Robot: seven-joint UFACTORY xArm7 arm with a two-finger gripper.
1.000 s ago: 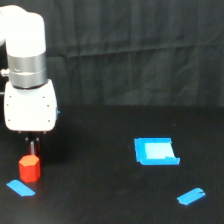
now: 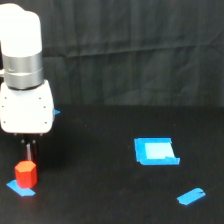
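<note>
At the lower left a red hexagonal block (image 2: 26,174) stands on or just over a small blue tape mark (image 2: 20,188). Directly behind and above the block is my gripper (image 2: 29,156), pointing down from the white arm (image 2: 26,108). Its two thin dark fingers come down close to the block's top, and the block hides their tips. Whether they grip the block or only touch it from behind cannot be made out.
A white square (image 2: 158,151) framed in blue tape lies right of centre on the black table. Another blue tape strip (image 2: 190,196) is at the lower right. The table's middle is clear.
My gripper and the red block have both shifted slightly left and toward the camera. The block now overlaps the small blue tape mark, which it stood behind before.
</note>
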